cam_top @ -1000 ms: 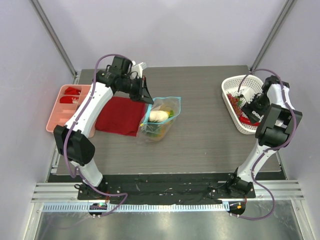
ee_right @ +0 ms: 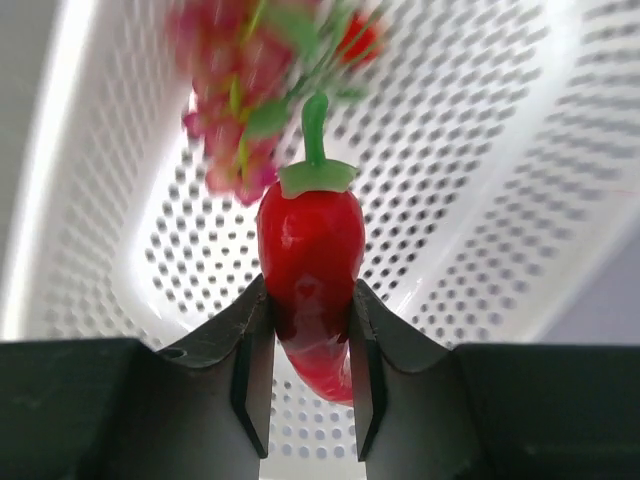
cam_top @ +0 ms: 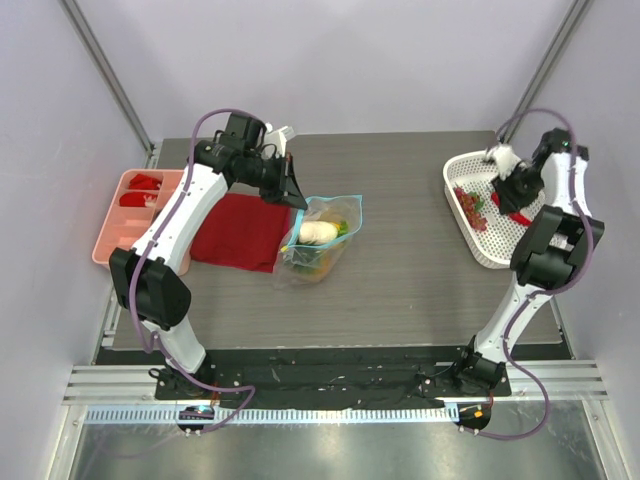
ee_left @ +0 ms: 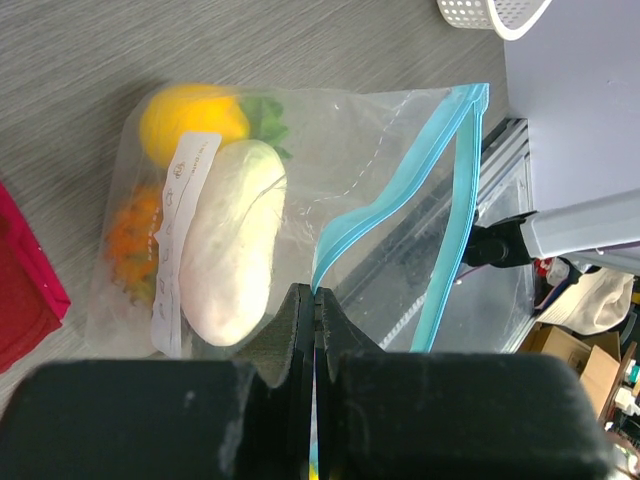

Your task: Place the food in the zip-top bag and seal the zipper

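In the right wrist view my right gripper is shut on a red chili pepper (ee_right: 312, 240) with a green stem, lifted above the basket floor. Below it, out of focus, lie pink grapes (ee_right: 235, 90) in the white perforated basket (cam_top: 457, 208). The clear zip bag (cam_top: 350, 212) with blue zipper edges lies on the table, its mouth spread apart. Through its film show a white radish-like item (ee_left: 235, 240), a yellow item (ee_left: 192, 122) and an orange one (ee_left: 135, 240). My left gripper is shut on the bag's blue rim.
An orange divided bin (cam_top: 120, 225) with red items stands at the far left, beside a folded red cloth (cam_top: 235, 232). Bare table (cam_top: 405, 220) lies between the bag and the basket.
The right gripper rose, moving off the basket floor with the chili. The left arm and the bag look almost unmoved.
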